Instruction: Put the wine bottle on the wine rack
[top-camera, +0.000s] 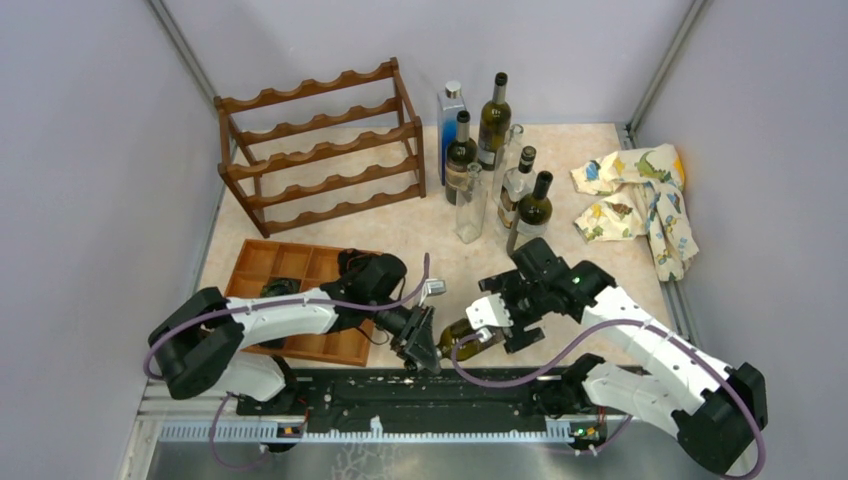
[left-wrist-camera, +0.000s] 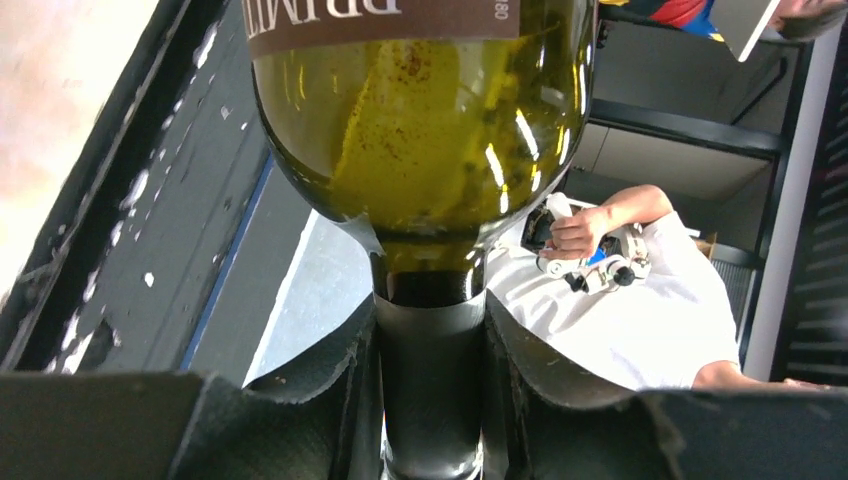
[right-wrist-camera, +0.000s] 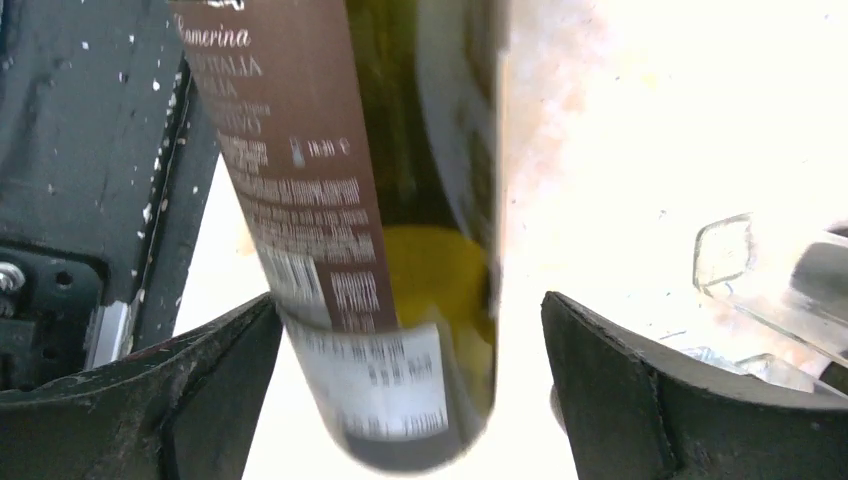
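A dark green wine bottle (top-camera: 460, 338) is held low at the table's front edge between both arms. My left gripper is shut on its capped neck, with the bottle's shoulder and brown label above. In the right wrist view the bottle's labelled body (right-wrist-camera: 340, 200) extends between the fingers of my right gripper, which stand open, wider than the bottle. The wooden wine rack (top-camera: 320, 152) stands empty at the back left.
Several upright bottles (top-camera: 490, 135) stand at the back centre, right of the rack. A compartmented wooden tray (top-camera: 270, 258) lies front left, partly under the left arm. A patterned cloth (top-camera: 650, 200) lies at the right.
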